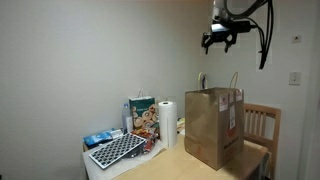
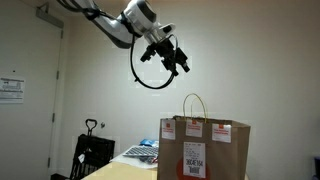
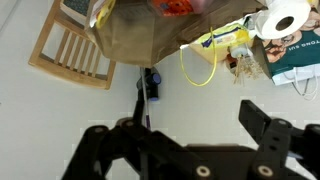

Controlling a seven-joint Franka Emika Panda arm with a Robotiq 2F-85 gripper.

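Observation:
A tall brown paper bag (image 1: pixel 210 130) stands upright on the table, its two handles sticking up. In exterior view 2 a white label (image 2: pixel 194 160) shows on its front, and one looped handle (image 2: pixel 195 100) rises above the rim. My gripper (image 1: pixel 217 46) hangs well above the bag, apart from it, with its fingers spread. From the wrist, the gripper has its fingers wide apart and nothing held between them; the bag (image 3: pixel 135 42) lies toward the top of that view, with a yellowish handle loop (image 3: pixel 208 67) beside it.
Behind the bag stand a paper towel roll (image 1: pixel 167 122) and a printed shopping bag (image 1: pixel 143 116). A grid-topped tray (image 1: pixel 117 150) lies at the table's left. A wooden chair (image 1: pixel 262 122) stands to the right.

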